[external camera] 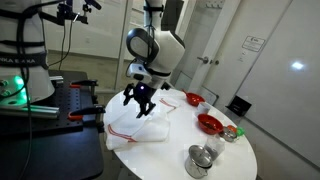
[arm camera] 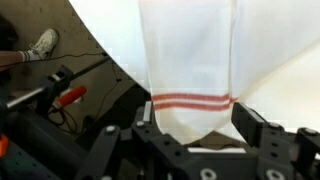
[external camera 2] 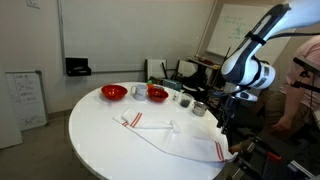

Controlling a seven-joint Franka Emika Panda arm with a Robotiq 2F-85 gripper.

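A white towel with red stripes [external camera: 152,128] lies spread near the table's front edge. In the wrist view the towel [arm camera: 188,60] runs below the fingers, its red stripes crossing close to them. My gripper [external camera: 139,104] hovers just above the towel. Its fingers [arm camera: 243,118] stand apart, and no cloth shows pinched between them. From the other side, the gripper [external camera 2: 223,125] appears over the towel's [external camera 2: 200,146] right part.
The round white table [external camera 2: 110,150] also bears red bowls [external camera: 210,124], a metal pot [external camera: 198,160] and a clear pitcher [external camera: 214,146]. The table's left front is bare.
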